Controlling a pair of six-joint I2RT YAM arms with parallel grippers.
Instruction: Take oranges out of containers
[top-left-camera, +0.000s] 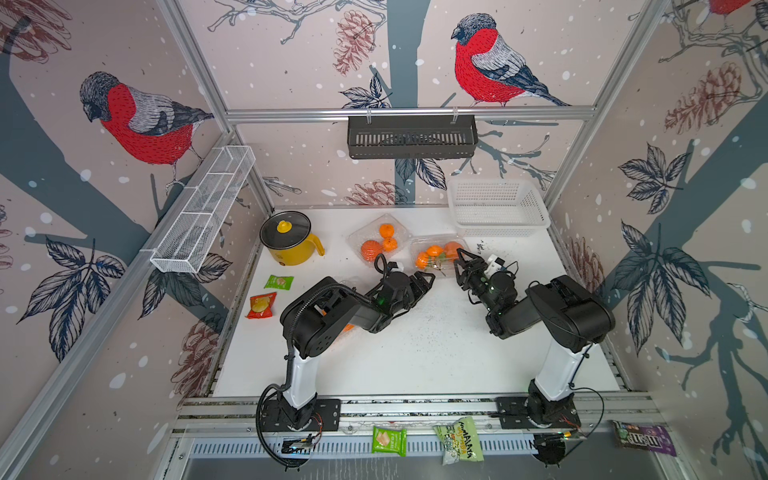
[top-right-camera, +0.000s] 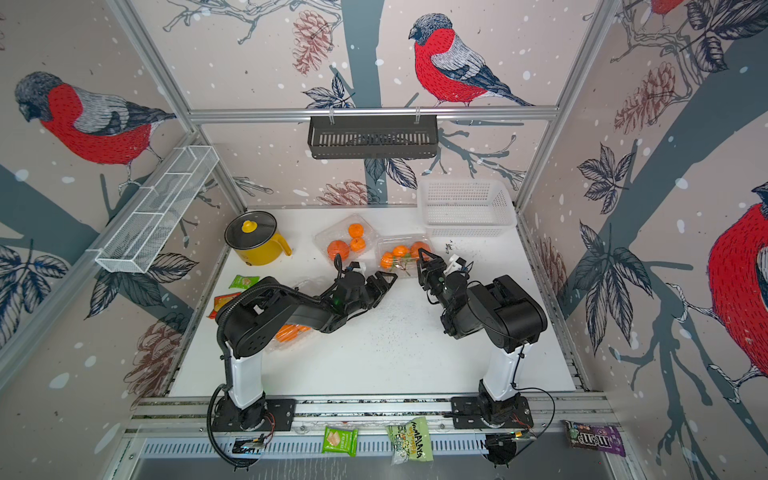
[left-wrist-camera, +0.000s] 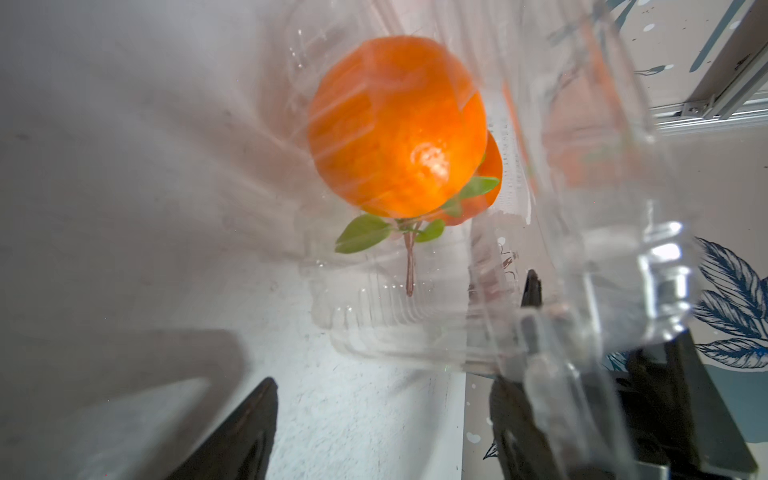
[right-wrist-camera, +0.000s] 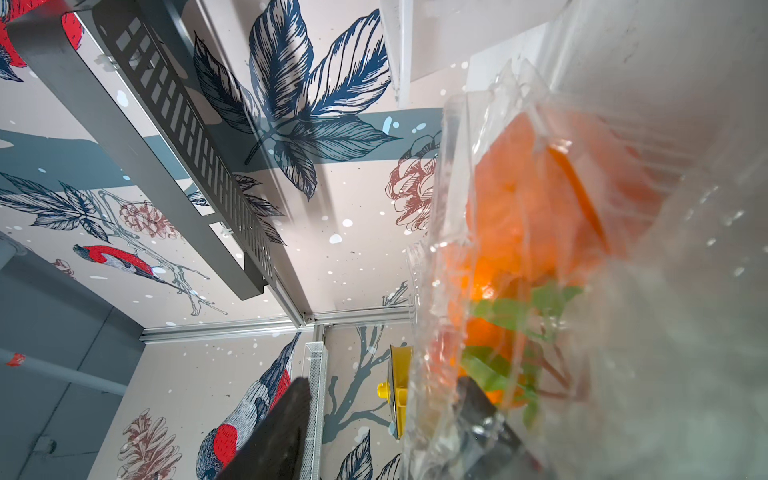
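Note:
A clear container (top-left-camera: 436, 244) with oranges (left-wrist-camera: 396, 124) and green leaves (left-wrist-camera: 364, 234) stands at centre, my right gripper (top-left-camera: 464, 260) shut on its right end. My left gripper (top-left-camera: 425, 280) is just in front of it, fingers (left-wrist-camera: 240, 432) apart below the orange in the left wrist view, nothing between them. A second clear container (top-left-camera: 356, 240) at back left holds several oranges (top-left-camera: 370, 249). A third container (top-right-camera: 296, 340) with orange items lies partly hidden under my left arm.
A yellow pot (top-left-camera: 288, 248) and two snack packets (top-left-camera: 261, 305) sit at left. A white basket (top-left-camera: 496, 228) stands at back right. The front right of the table (top-left-camera: 440, 352) is clear.

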